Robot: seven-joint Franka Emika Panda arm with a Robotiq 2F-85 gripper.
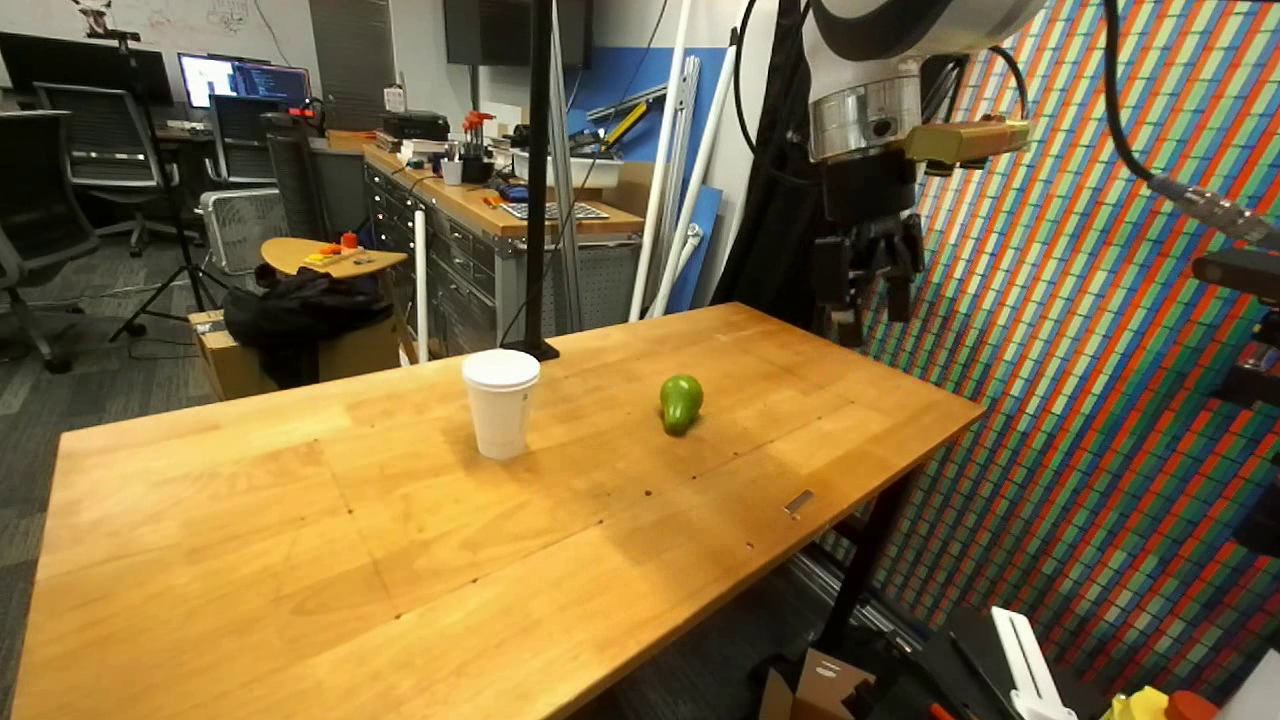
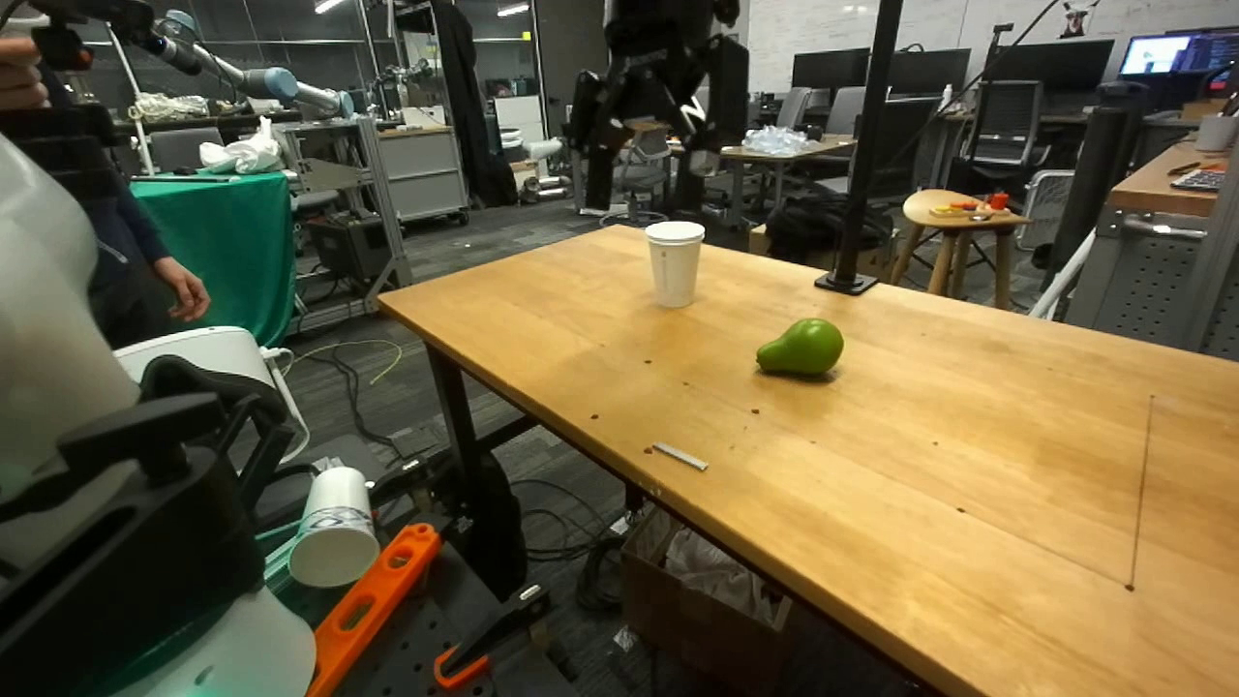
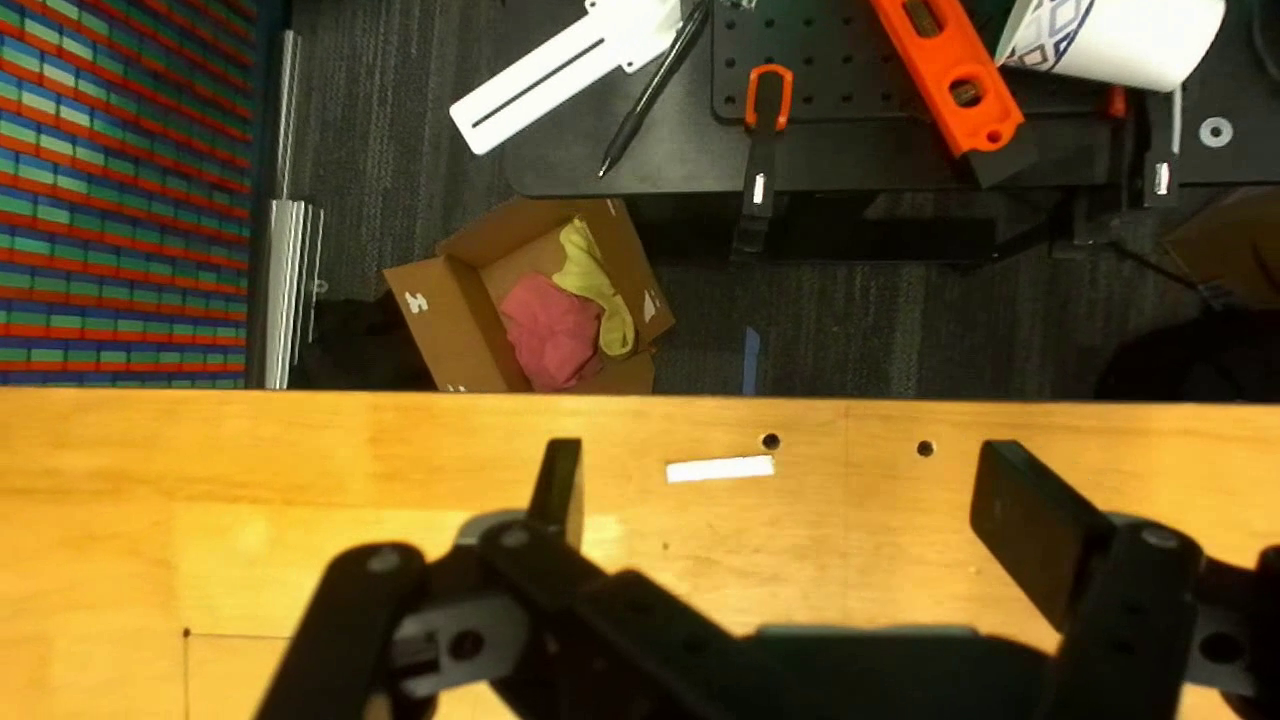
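A green pear-shaped object [image 1: 681,403] lies on its side on the wooden table [image 1: 300,540]. Some way off from it stands a white lidded paper cup [image 1: 500,406], upright. Exterior view 2 shows the same green object [image 2: 801,348] and cup [image 2: 675,265], well apart. My gripper [image 1: 873,318] hangs high in the air, clear of both. In the wrist view the gripper is open, its fingers [image 3: 1039,528] wide apart with only bare tabletop beneath. Neither the cup nor the green object appears in that view.
A thin metal strip [image 3: 720,469] lies near the table's edge. The black post [image 2: 861,174] rises from the far side of the table. Beyond the near edge are a cardboard box [image 3: 480,312] with cloths and an orange level [image 3: 948,72]. Much of the tabletop is clear.
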